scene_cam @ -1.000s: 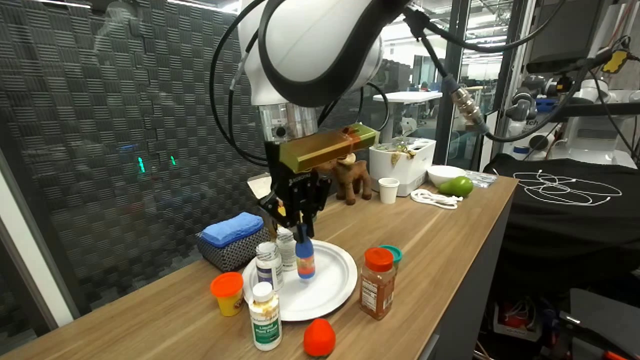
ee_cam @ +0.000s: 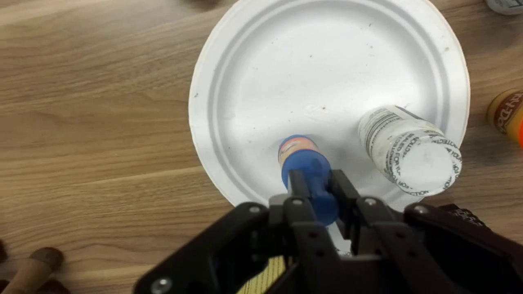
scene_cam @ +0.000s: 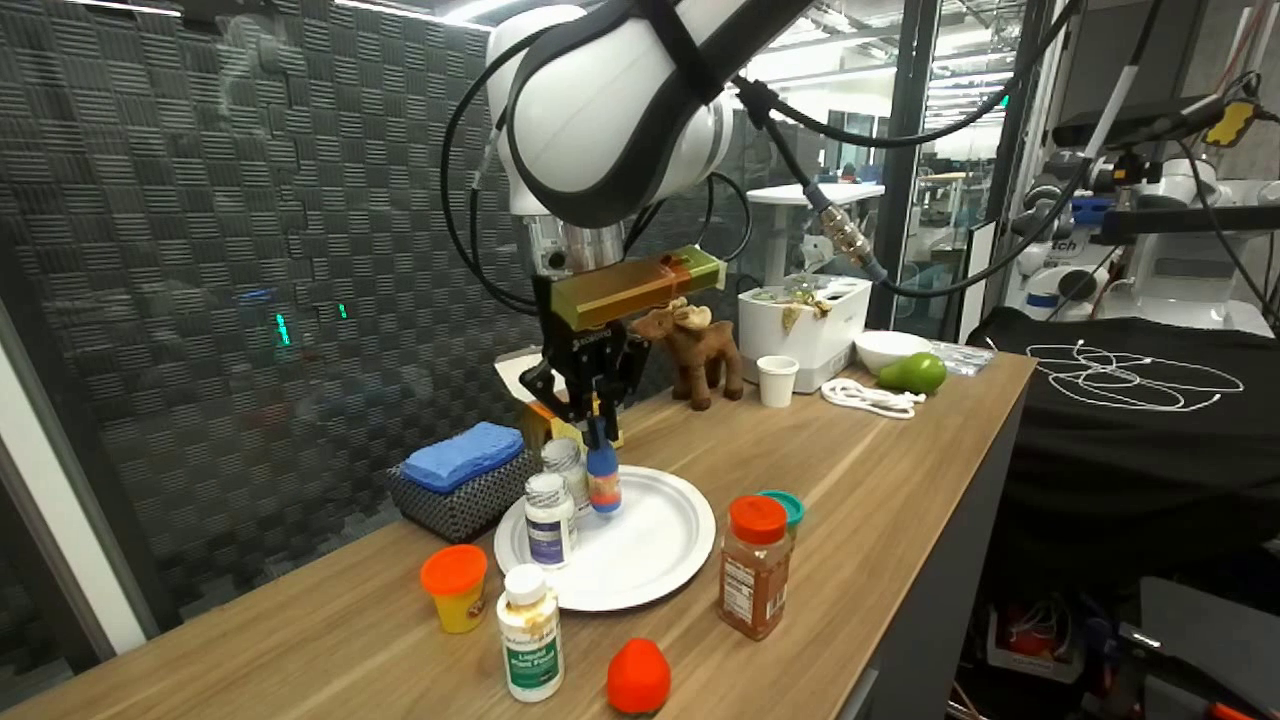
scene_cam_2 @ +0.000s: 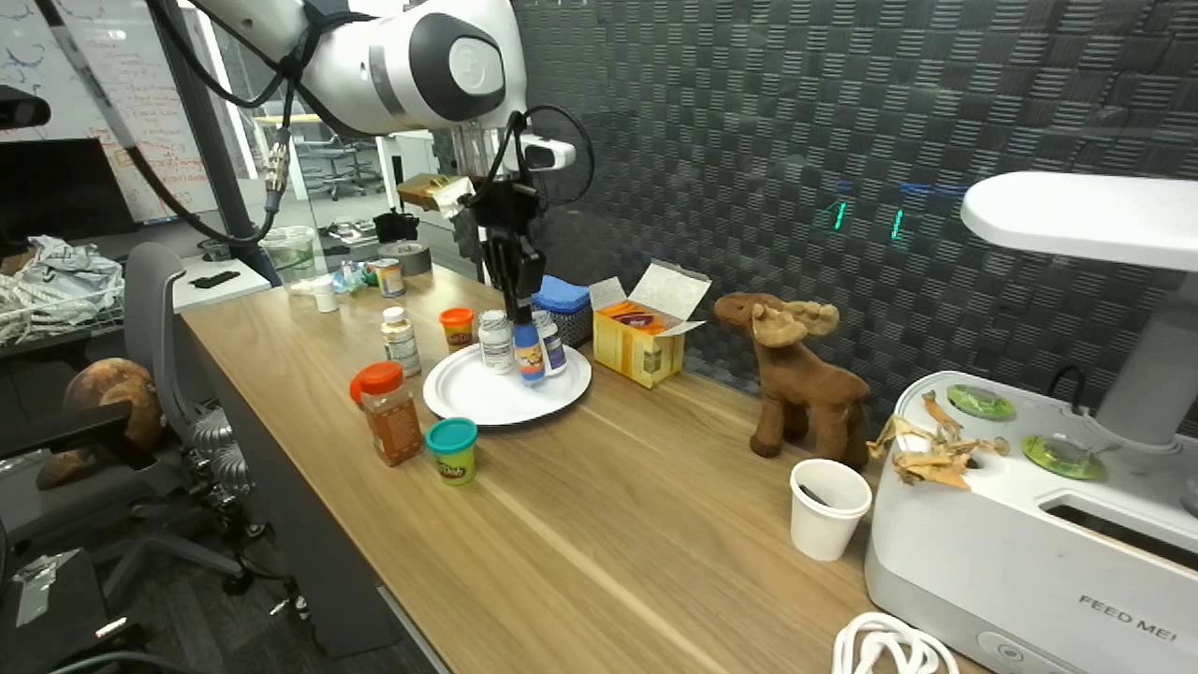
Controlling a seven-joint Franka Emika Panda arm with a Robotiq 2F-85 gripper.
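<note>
A small blue bottle (scene_cam: 603, 482) with an orange label stands between the fingers of my gripper (scene_cam: 601, 430), which is shut on its top. Its base is at the white plate (scene_cam: 657, 528); whether it bears on the plate is hard to tell. Two white pill bottles stand on the same plate: one white bottle (ee_cam: 407, 149) is right of the blue one in the wrist view, and the other white bottle (scene_cam_2: 551, 344) is close beside it, mostly hidden under my gripper in that view.
Around the plate stand a red-lidded spice jar (scene_cam: 755, 570), a teal-lidded tub (scene_cam_2: 452, 451), an orange-lidded tub (scene_cam: 455, 588), a plant-food bottle (scene_cam: 530, 636) and a red object (scene_cam: 638, 676). Behind it are a yellow box (scene_cam_2: 642, 343) and a blue cloth (scene_cam: 463, 456).
The plate has slid back, away from the spice jar side, with the white bottles on it. My gripper and the blue bottle have moved back the same way.
</note>
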